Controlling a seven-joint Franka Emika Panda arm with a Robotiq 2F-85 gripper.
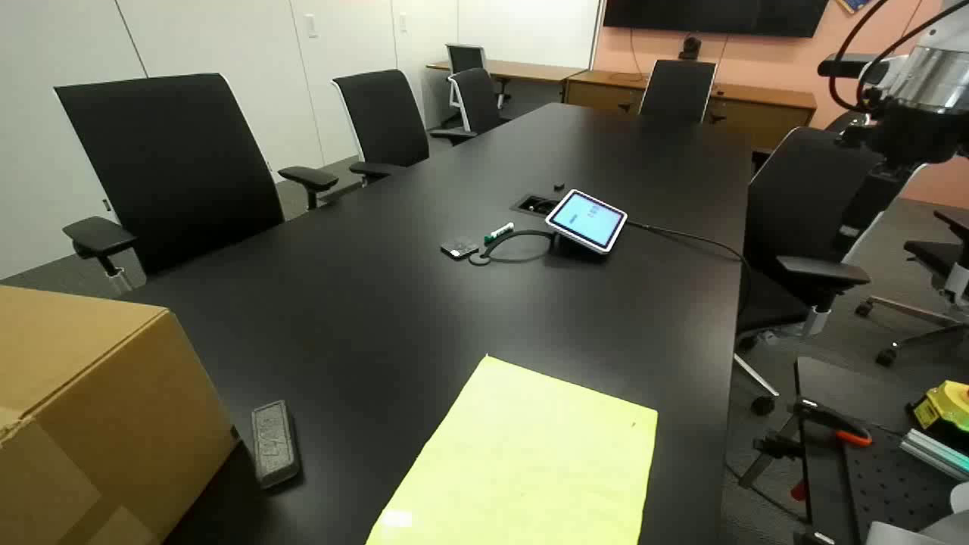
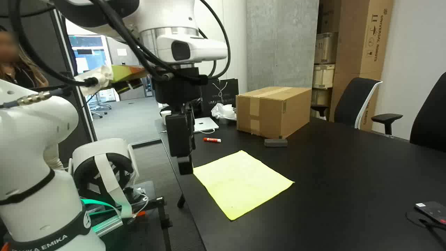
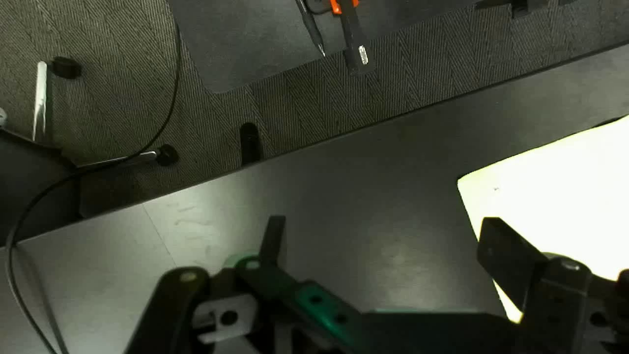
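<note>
A yellow cloth [image 1: 536, 454] lies flat on the black table, its corners spread out; the second exterior view shows the whole cloth [image 2: 242, 184]. My gripper stands open above the table near its edge, with bare tabletop visible between the fingertips. In the wrist view the cloth [image 3: 566, 194] is at the right, partly behind the right finger [image 3: 510, 256]. Seen from the second exterior view, the gripper [image 2: 185, 165] points down, and one finger hides the other.
A cardboard box [image 2: 271, 111] and a dark grey eraser [image 1: 275, 442] sit beyond the cloth. A red marker [image 2: 212, 140] lies near the laptop [image 2: 205, 124]. Farther along are a tablet [image 1: 588, 221], a green marker [image 1: 500, 232] and cables. Chairs line the table; its middle holds the tablet, green marker and cables.
</note>
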